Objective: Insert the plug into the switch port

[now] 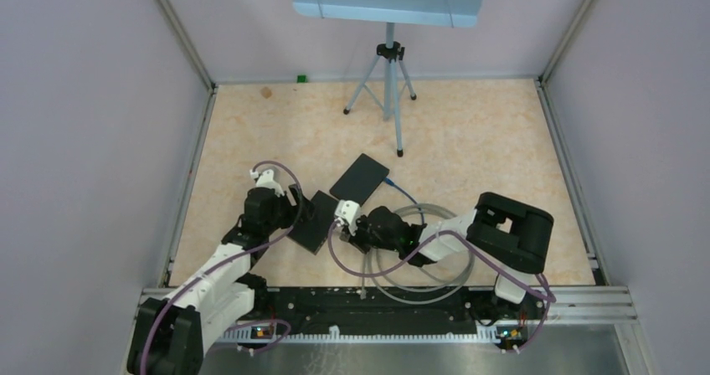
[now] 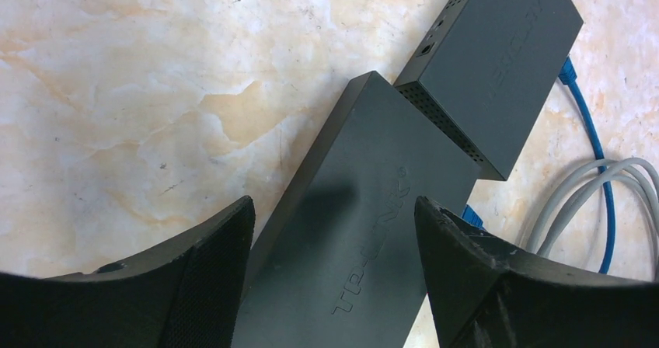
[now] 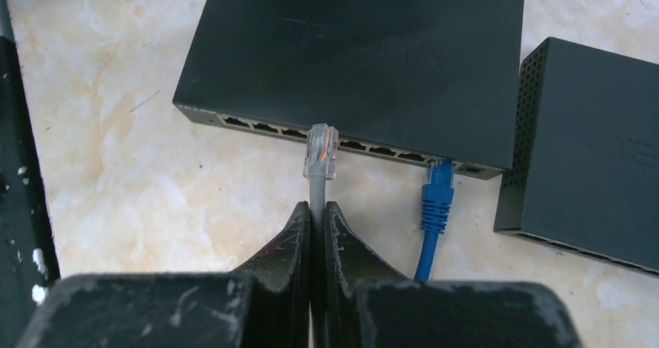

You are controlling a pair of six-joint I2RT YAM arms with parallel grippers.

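My right gripper is shut on the grey cable just behind its clear plug (image 3: 321,152). In the right wrist view the plug points at the row of ports (image 3: 353,145) along the near switch's (image 3: 365,68) edge and overlaps that edge; whether they touch cannot be seen. A blue plug (image 3: 439,185) fills a port near the row's right end. Over the same switch, seen as TP-LINK (image 2: 365,208) in the left wrist view, my left gripper is open, its fingers wide apart with nothing held between them.
A second switch (image 1: 360,178) lies against the first, toward the back, with a blue cable (image 1: 400,191) in it. Loops of grey cable (image 1: 419,299) lie under my right arm. A tripod stand (image 1: 392,90) rises at the back. The tabletop's left side is free.
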